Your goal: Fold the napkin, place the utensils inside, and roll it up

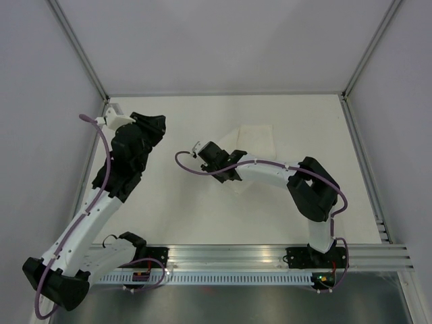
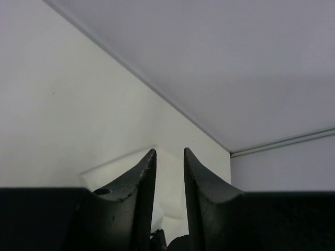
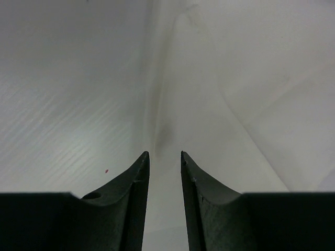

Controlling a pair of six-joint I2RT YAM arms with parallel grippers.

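The white napkin (image 1: 257,140) lies flat near the table's middle, partly hidden under my right arm in the top view. Its corner and an edge (image 2: 115,170) show low in the left wrist view. My right gripper hangs over the napkin's left part; a ridge and a fold line in the cloth (image 3: 204,110) show ahead of it. Its fingers stand apart with no cloth between them. Well left of the napkin, my left gripper is raised above the table, fingers apart and empty. I can make out no utensils in any view.
Bare white table (image 1: 304,128) stretches right of and behind the napkin. Grey walls (image 1: 223,47) enclose the back and sides, and a metal rail (image 1: 229,254) runs along the front edge.
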